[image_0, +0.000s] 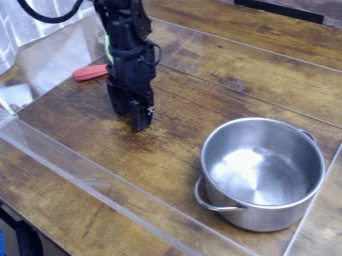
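The black robot arm reaches down from the top left, and its gripper (132, 112) hangs low over the wooden table at the left of centre. The dark fingers blend into one another, so their opening and anything between them cannot be made out. A large steel pot (261, 170) with loop handles stands at the right front, apart from the gripper. Behind the arm at the back left lies a small red object (88, 72), with something pale green partly hidden by the arm.
Clear plastic edging (100, 180) runs along the table's front left, and a crumpled translucent sheet sits at the left. The wooden surface (241, 70) is bare at the back right and between gripper and pot.
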